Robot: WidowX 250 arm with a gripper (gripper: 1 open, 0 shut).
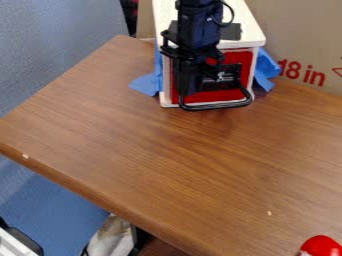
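A black robot gripper (195, 67) hangs at the top centre, over the front of a red and white box (227, 88) with a black panel and a black looped handle (217, 105). The gripper's lower end is at the box's front, near the handle; its fingers are dark against dark, so whether they are open or shut, or touch the handle, is unclear. Blue tape (146, 83) lies on the table at both sides of the box.
The wooden table (160, 180) is clear in front of the box. A red object (319, 246) sits at the bottom right corner. A cardboard sheet (306, 40) stands behind. The table's left edge borders blue padding.
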